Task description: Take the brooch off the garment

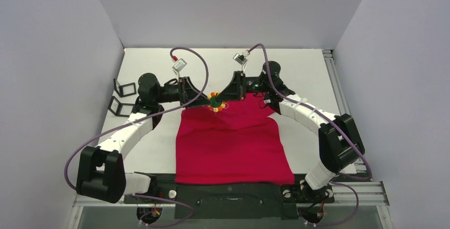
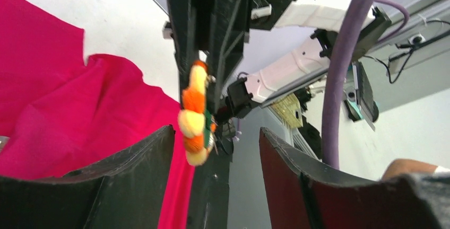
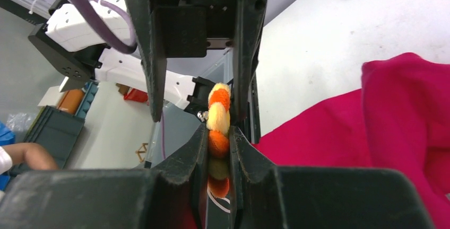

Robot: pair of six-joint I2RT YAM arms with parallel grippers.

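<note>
The brooch [image 1: 216,108] is a green disc ringed with orange and yellow puffs. My right gripper is shut on it, and the brooch [image 2: 193,124] appears edge-on in the left wrist view. Opposite it, my left gripper stands open. Its tips come close to the brooch's free side; whether they touch cannot be told. In the right wrist view, a thin pale loop [image 3: 217,202] hangs below the brooch. The red garment [image 1: 233,152] lies spread beneath, and no cloth shows between the right fingers.
Two black frames [image 1: 121,106] lie at the table's left. White table [image 1: 154,144] is bare on the right side of the garment. Purple cables [image 1: 122,125] loop over both arms. The two grippers are very close to each other.
</note>
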